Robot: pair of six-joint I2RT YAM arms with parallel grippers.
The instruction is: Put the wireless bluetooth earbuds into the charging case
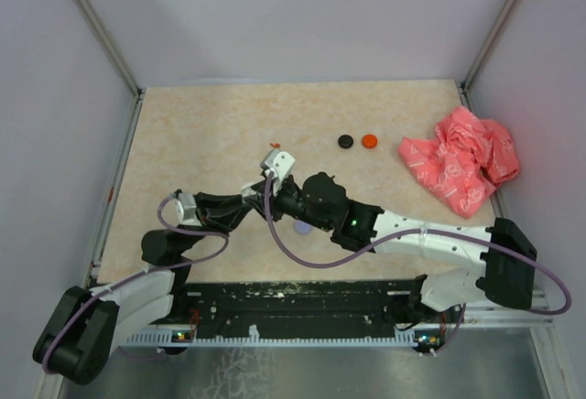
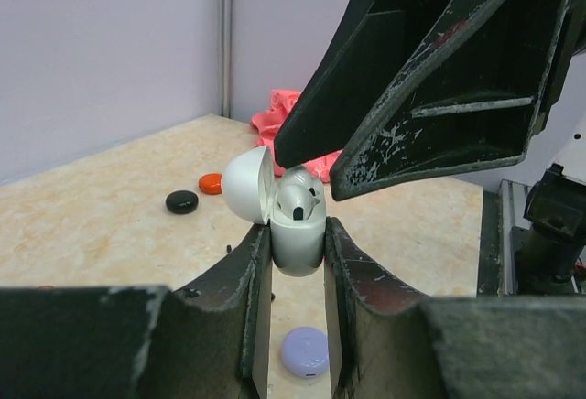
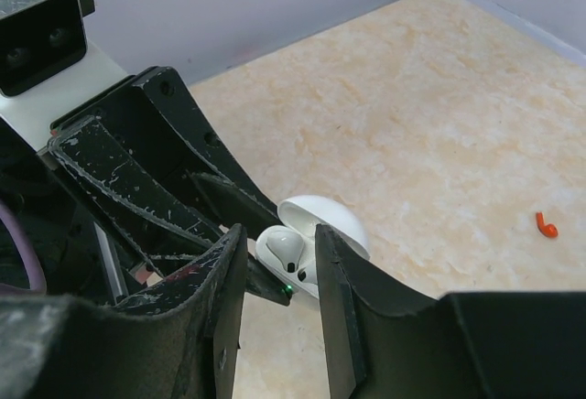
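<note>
The white charging case [image 2: 298, 243], its lid raised, is gripped upright by my left gripper. One white earbud [image 2: 295, 199] sits down in the case, its dark marks showing. In the right wrist view the case's lid [image 3: 328, 217] leans back behind the earbud [image 3: 280, 249], and a small green light glows at the case's front. My right gripper is open just above the case, its fingers apart with nothing held between them. Whether a second earbud sits in the case I cannot tell.
On the table lie a black disc [image 1: 345, 141], an orange disc [image 1: 369, 141], a lilac disc [image 1: 302, 227] and a small orange piece [image 1: 275, 145]. A crumpled red cloth [image 1: 462, 161] lies at the right. The table's left and back are clear.
</note>
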